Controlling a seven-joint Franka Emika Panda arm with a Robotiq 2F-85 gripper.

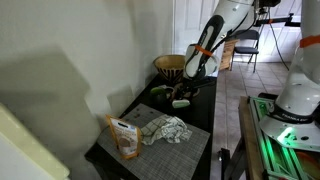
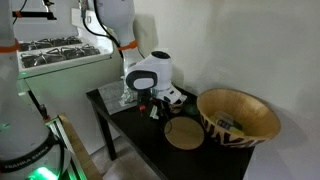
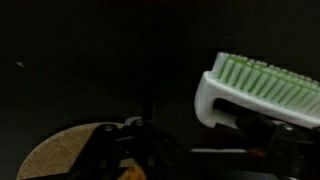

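Observation:
A white brush with pale green bristles lies on the dark tabletop at the right of the wrist view. In exterior view 1 the same brush shows as a small pale shape just below my gripper. My fingers stand apart along the bottom of the wrist view. The right finger overlaps the brush's near edge in that view; whether it touches cannot be told. Nothing shows clasped between them.
A round cork mat lies close by, with a large wooden bowl behind it holding a few items. Farther along the table are a crumpled cloth and an upright orange-and-white packet. Bare dark tabletop surrounds the brush.

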